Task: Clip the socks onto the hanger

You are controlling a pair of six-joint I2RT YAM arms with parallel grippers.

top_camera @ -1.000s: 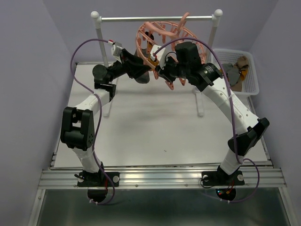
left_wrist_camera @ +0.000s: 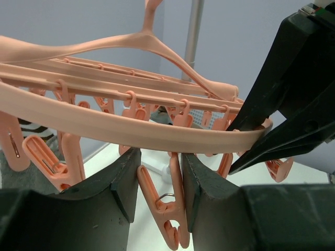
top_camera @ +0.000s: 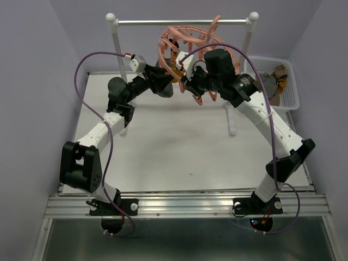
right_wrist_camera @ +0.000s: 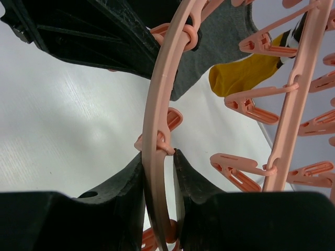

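Note:
The pink round hanger hangs from a white rod, its rim lined with clips. In the left wrist view my left gripper is shut on a pink clip just below the rim. Right beside it, my right gripper is shut on the hanger's rim. A grey sock hangs at the hanger's left, partly behind the left gripper. A mustard sock hangs near it in the right wrist view. No sock shows in the held clip.
A white basket with more socks stands at the back right. White posts and feet of the stand flank the hanger. The white table is bare in front.
The left arm's elbow has swung left and toward the front while its gripper stays near the rim. The right arm has barely moved.

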